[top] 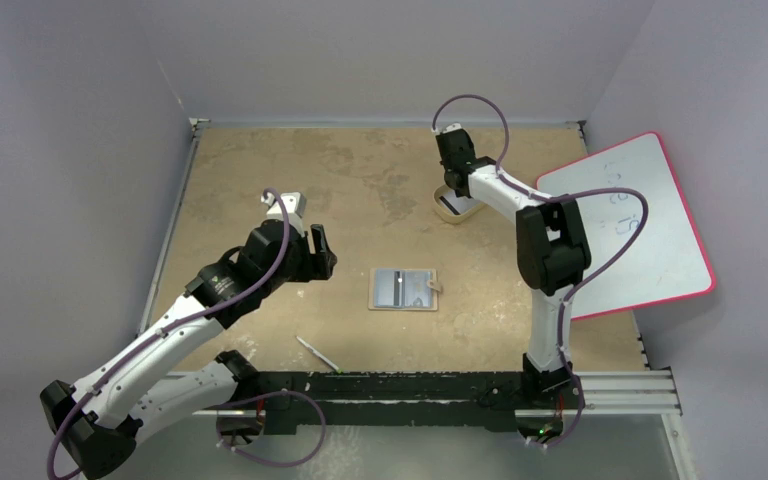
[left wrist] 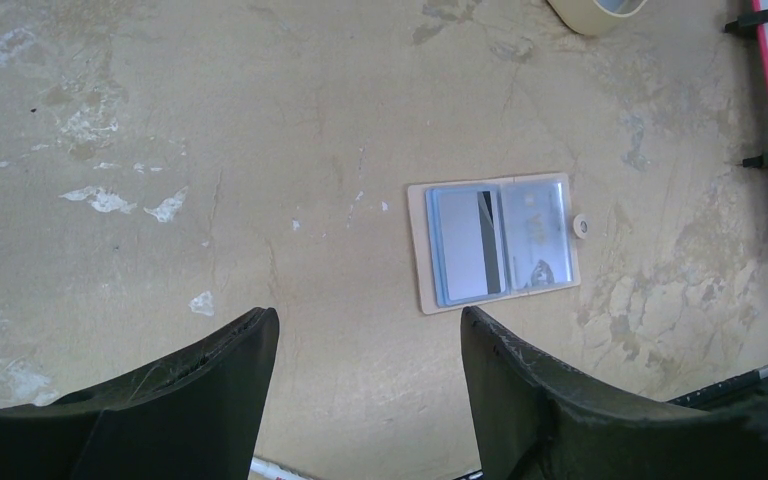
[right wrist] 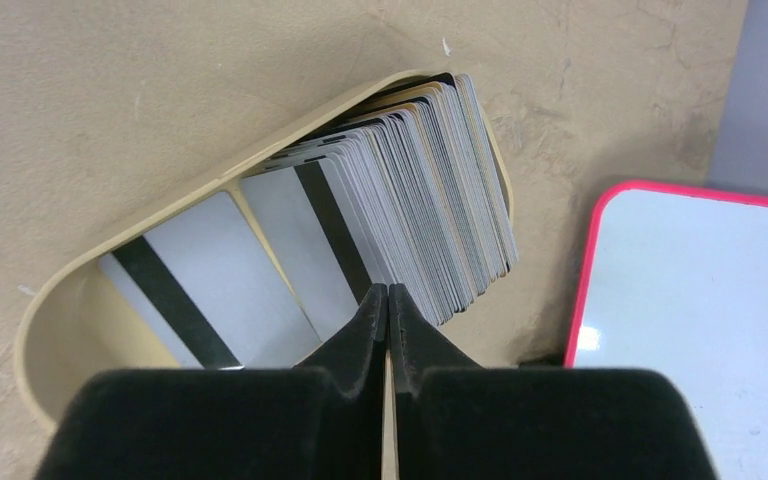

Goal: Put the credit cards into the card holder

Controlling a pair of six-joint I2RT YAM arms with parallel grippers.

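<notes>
Many white cards with black stripes [right wrist: 400, 190] stand packed at one end of a beige oval container [right wrist: 175, 190]. One card [right wrist: 222, 275] lies apart at its other end. My right gripper is shut over the near edge of the packed cards, its fingertips together and no card between them. The card holder [left wrist: 421, 250], a small beige booklet with clear sleeves, lies flat and spread on the table, a striped card in its left sleeve. My left gripper stands open and empty, off to the left of the holder in the top view [top: 322, 252].
A pink-edged whiteboard [top: 625, 230] takes up the right side of the table, near the right arm. A white pen [top: 317, 354] lies near the front edge. The table's left back is clear.
</notes>
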